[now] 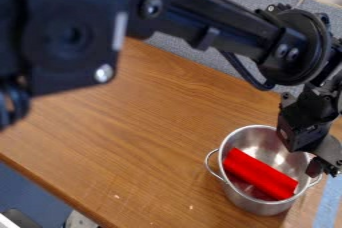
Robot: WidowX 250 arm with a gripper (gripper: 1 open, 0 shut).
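A steel pot (254,135) with small side handles stands on the wooden table at the lower right. A red cylindrical object (259,174) lies inside it, slanting from upper left to lower right. My gripper (315,158) hangs at the pot's right rim, above and beside the red object, apart from it. Its fingers are dark and partly hidden by each other; I see nothing held between them, though the gap is hard to make out.
The wooden table (120,142) is bare to the left of the pot. A grey wall or ledge runs behind it. The black arm fills much of the top of the view.
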